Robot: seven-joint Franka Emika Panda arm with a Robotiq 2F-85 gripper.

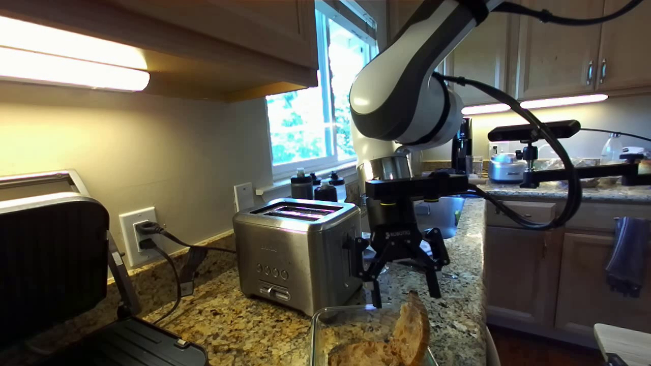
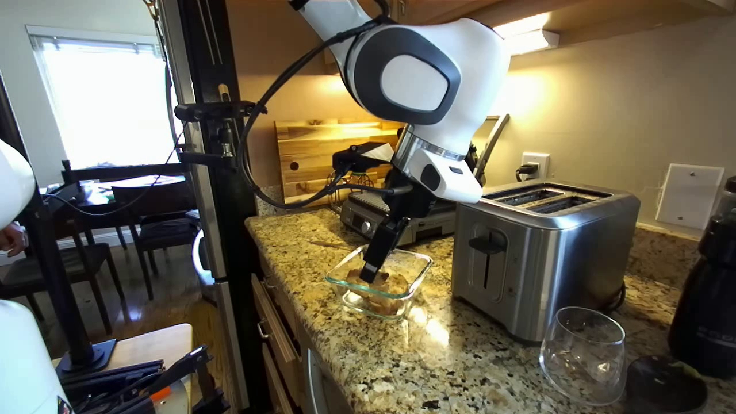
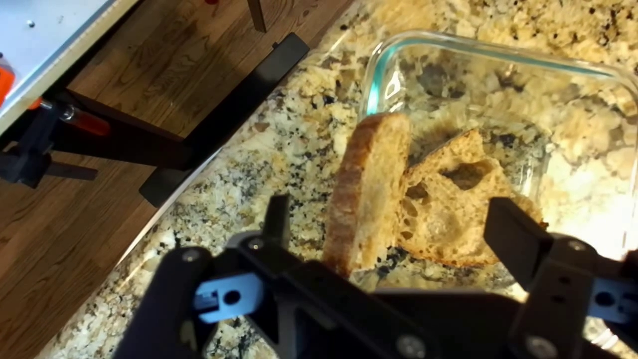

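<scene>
Two slices of bread are in the clear glass dish [image 3: 508, 51] on the counter. One slice [image 3: 368, 191] stands tilted up against the dish's side, its crust edge showing in the wrist view. The other slice [image 3: 448, 209] lies flatter beside it, with large holes in its crumb. My gripper [image 1: 406, 297] is open above the dish, its fingers [image 1: 433, 284] spread and nothing between them. In the wrist view the two fingertips lie to either side of the bread. From exterior view 2, one finger [image 2: 374, 256] overlaps the dish [image 2: 414, 293], so contact cannot be judged there.
A steel toaster [image 1: 293, 256] stands close beside the gripper. An empty glass [image 2: 583, 355] is in front of it in exterior view 2. The open grill press [image 1: 55, 262] sits at the left of exterior view 1. The counter edge drops off near the dish.
</scene>
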